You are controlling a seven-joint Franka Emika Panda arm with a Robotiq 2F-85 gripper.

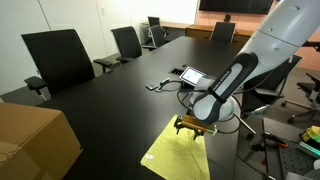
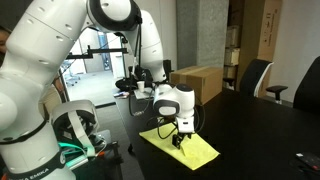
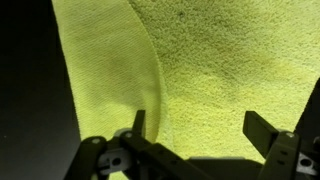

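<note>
A yellow cloth lies on the dark table, mostly spread out. From the wrist it fills most of the view: a curved fold line or edge runs down it, with a smoother part of the cloth on the left and a fluffier part to the right. Over the cloth, my gripper points downward with its fingers wide apart. One black fingertip is beside the fold and the other is over the fluffy part. Nothing is gripped between them. Whether the fingertips touch the cloth I cannot tell.
A cardboard box stands on the table away from the cloth. Small dark items and a light-coloured device are farther along the tabletop. Office chairs line the table. Bare black tabletop surrounds much of the cloth.
</note>
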